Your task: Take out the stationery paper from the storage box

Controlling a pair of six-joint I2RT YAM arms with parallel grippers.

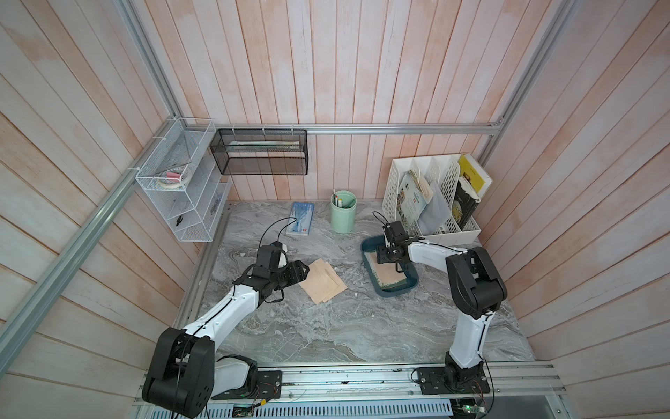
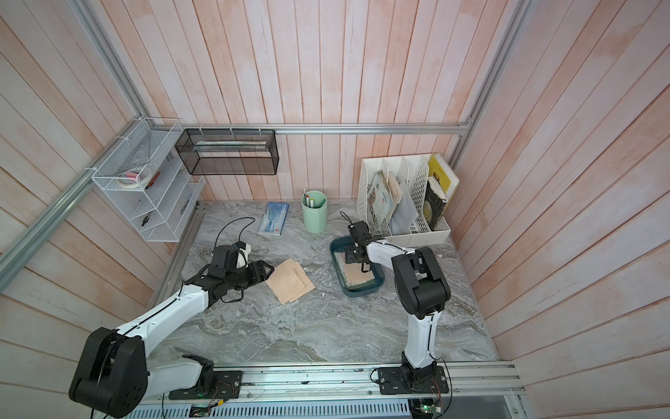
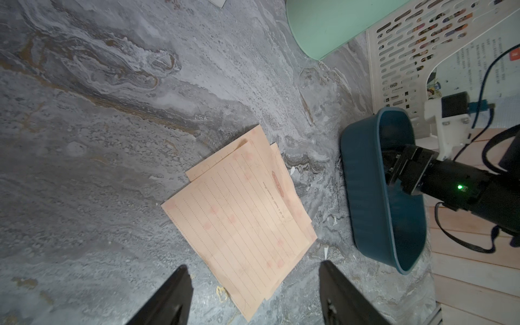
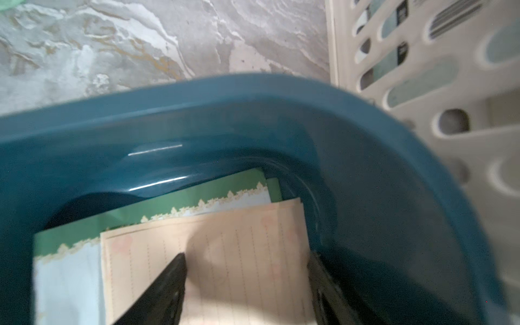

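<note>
A teal storage box (image 1: 389,289) stands right of center, holding peach lined stationery paper (image 4: 233,254) on green-bordered sheets (image 4: 70,276). Down inside it is my right gripper, open, its fingers either side over the peach paper near the box's inner end wall. A few peach sheets (image 3: 233,222) lie fanned on the marble table left of the box. My left gripper hangs open over the left side of these sheets, nothing between its fingers.
A white file organizer (image 1: 446,237) stands close behind the box, a green pen cup (image 1: 342,220) and blue booklet (image 1: 300,218) at the back center. Wire racks (image 1: 174,202) hang at left and back. The front table is clear.
</note>
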